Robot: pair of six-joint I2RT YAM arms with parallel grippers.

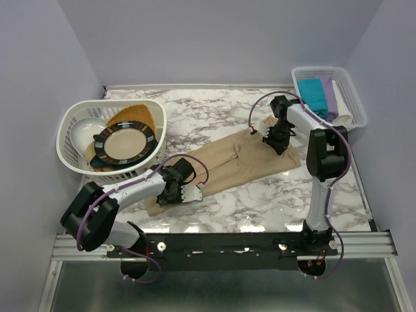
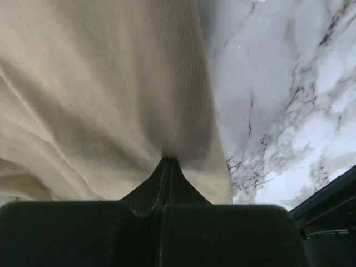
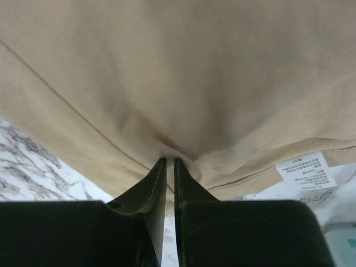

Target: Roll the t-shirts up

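A beige t-shirt (image 1: pixel 224 170) lies spread slantwise across the marble table. At its lower left end my left gripper (image 1: pixel 174 203) is over the cloth. In the left wrist view, the left gripper is shut with its tips pressed against the fabric near a hem, where the cloth dips; whether any is pinched cannot be seen. My right gripper (image 1: pixel 281 151) is over the shirt's upper right end. In the right wrist view, the right gripper shows a narrow gap, with a small fold of cloth (image 3: pixel 186 161) at its tips. A white label (image 3: pixel 307 170) shows nearby.
A white basket (image 1: pixel 65 138) with plates and a bowl stands at the left, close to the shirt. Another basket (image 1: pixel 356 97) at the back right holds turquoise, purple and white cloths. Bare marble (image 1: pixel 250 211) lies in front of the shirt.
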